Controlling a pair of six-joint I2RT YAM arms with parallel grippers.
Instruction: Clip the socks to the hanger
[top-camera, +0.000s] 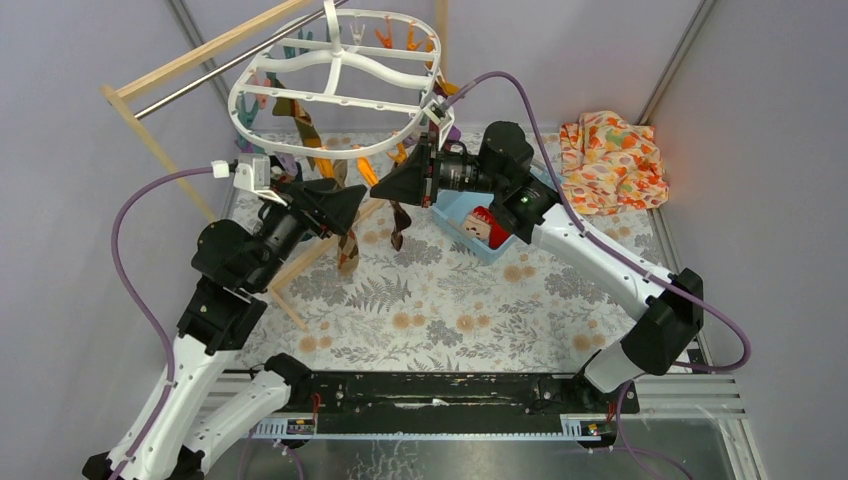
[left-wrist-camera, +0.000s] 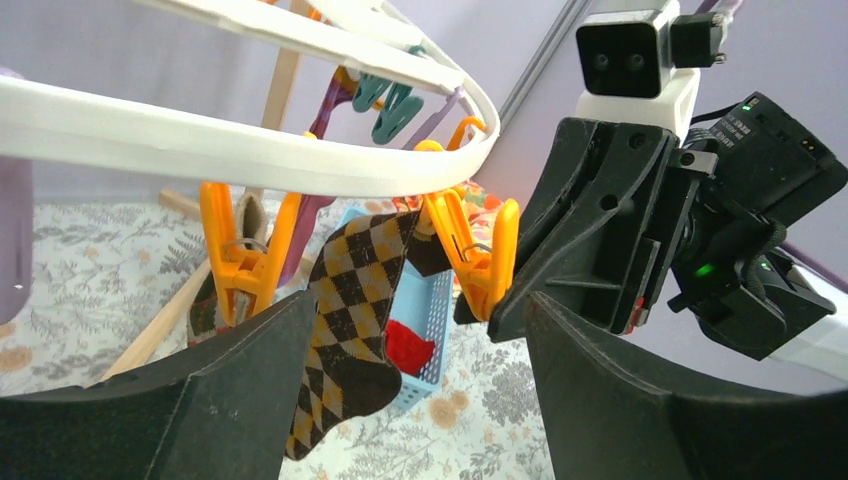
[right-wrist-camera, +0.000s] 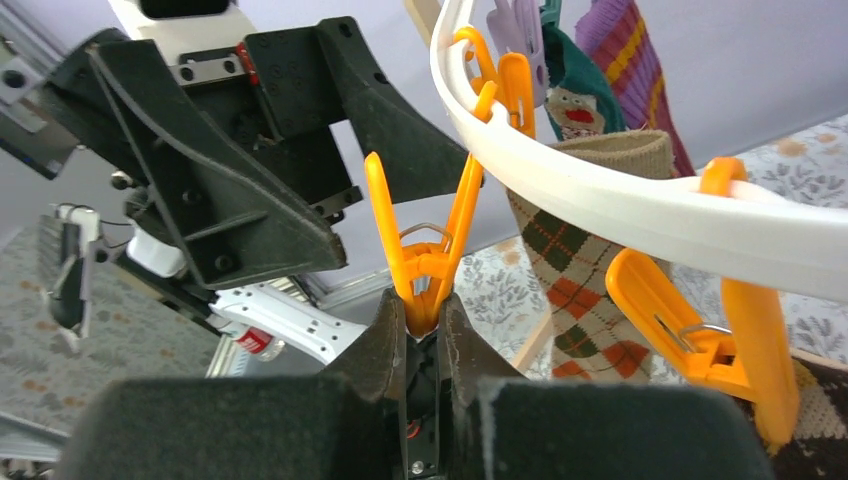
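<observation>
The white hanger hangs at upper left, with socks and clips on it. A brown checked sock hangs between orange clips in the left wrist view. My right gripper is shut on an orange clip at the hanger's rim, squeezing its lower end. My left gripper is open just in front of the hanger, facing that clip and the checked sock, with nothing held. Another orange clip and a red-green checked sock hang nearby in the right wrist view.
A blue basket with red items stands on the floral surface behind my right arm. Orange patterned cloth lies at back right. The wooden stand holding the hanger is at left. The front middle of the surface is clear.
</observation>
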